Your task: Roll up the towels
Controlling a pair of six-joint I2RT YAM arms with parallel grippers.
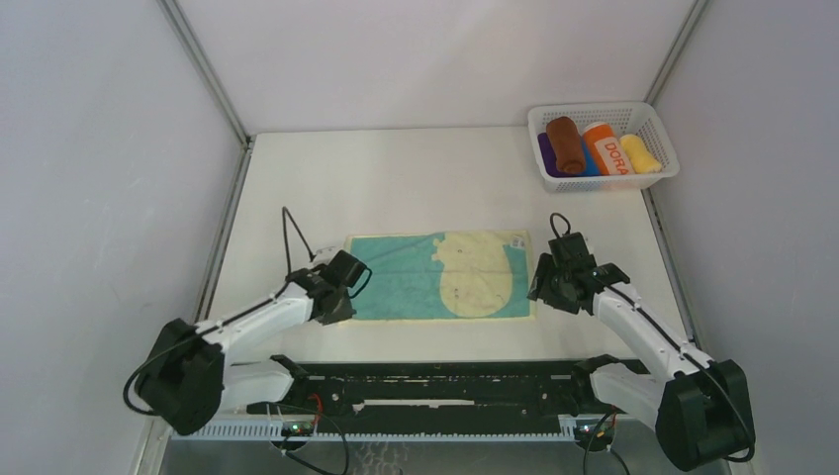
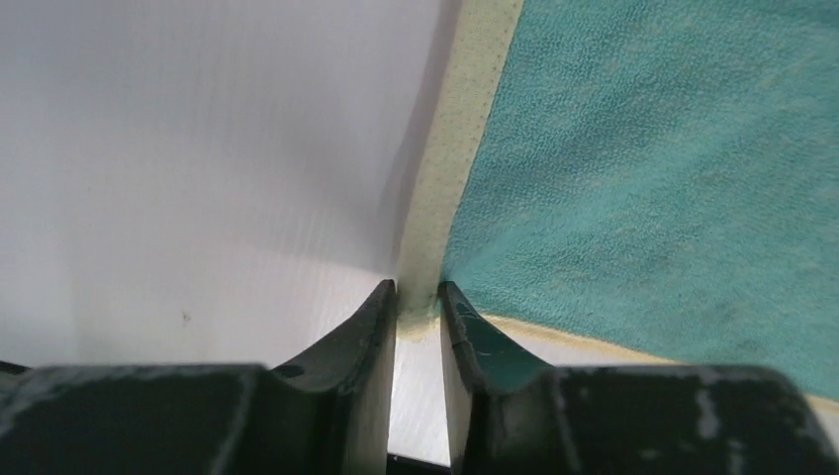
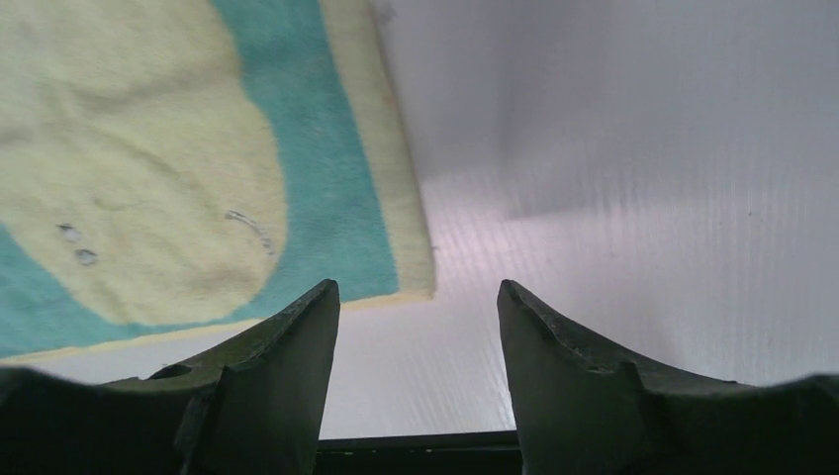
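Observation:
A teal towel (image 1: 401,277) with a cream border and a large cream figure (image 1: 475,277) lies spread on the white table, mostly flat. My left gripper is at the towel's near left corner, its fingers (image 2: 372,336) a narrow gap apart. The cream border (image 2: 435,208) shows in that gap. At the right end, my right gripper stands open, and the near right corner (image 3: 416,282) shows between its fingertips in the right wrist view. Whether it touches the cloth, I cannot tell.
A white basket (image 1: 604,182) at the back right holds several rolled towels, among them a brown roll (image 1: 566,145) and a yellow roll (image 1: 639,153). The table is bare behind the towel and along its front edge.

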